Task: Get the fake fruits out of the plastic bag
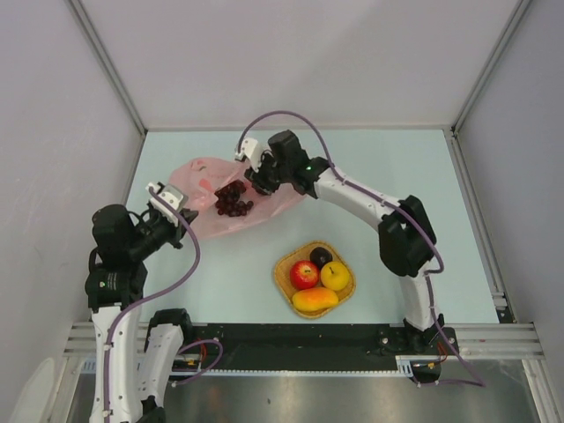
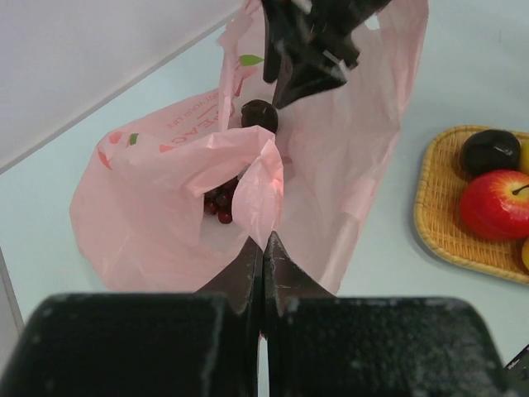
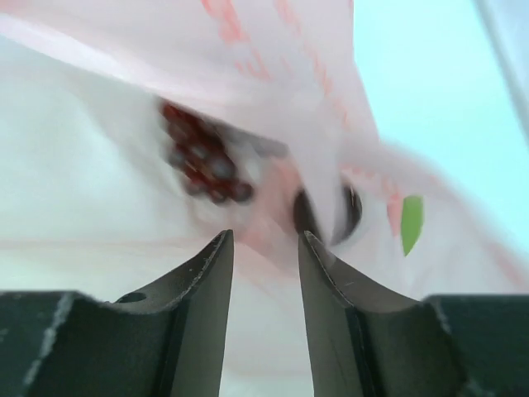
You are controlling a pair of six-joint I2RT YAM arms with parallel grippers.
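The pink plastic bag (image 1: 231, 225) lies spread open toward the back left of the table. My left gripper is shut on a gathered fold of its edge. Inside the bag rest a bunch of dark red grapes (image 1: 231, 201) and a dark round fruit (image 2: 260, 115). Over the bag's right side, my right gripper has its fingertips somewhat apart. Pale film fills the view behind that gap, and I cannot tell whether any is pinched. In the right wrist view the dark fruit (image 3: 327, 213) shows beyond the fingertips, partly behind a fold.
A wicker basket (image 1: 288, 295) at the front middle holds a red apple (image 1: 304, 274), a yellow apple (image 1: 335, 275), a mango (image 1: 315, 299) and a dark avocado (image 1: 321, 256). The table's right side is clear apart from my right arm over it.
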